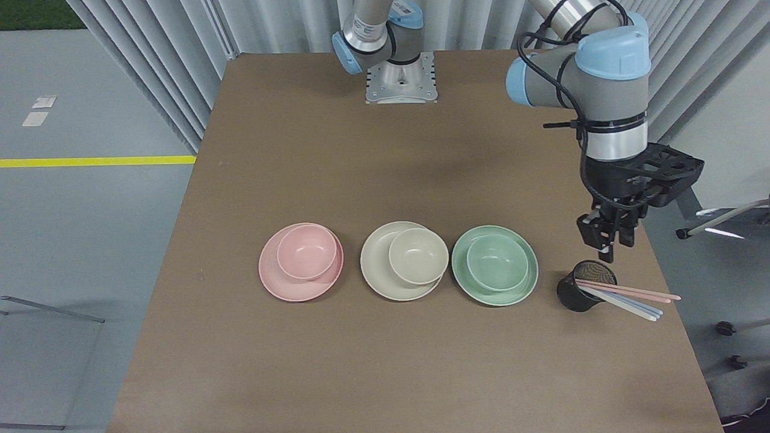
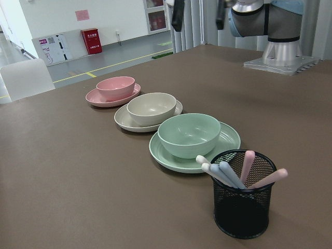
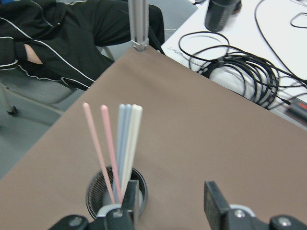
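Observation:
A black mesh holder stands near the table's right edge, holding pink chopsticks, blue chopsticks and white chopsticks. My gripper is above the holder, open, with nothing seen between its fingers. A pink bowl on a pink plate, a cream bowl on a cream plate and a green bowl on a green plate form a row left of it.
My own arm's base stands at the table's back. The rest of the brown table is clear. Beyond the edge, in the wrist view, are a person's legs and coiled cables.

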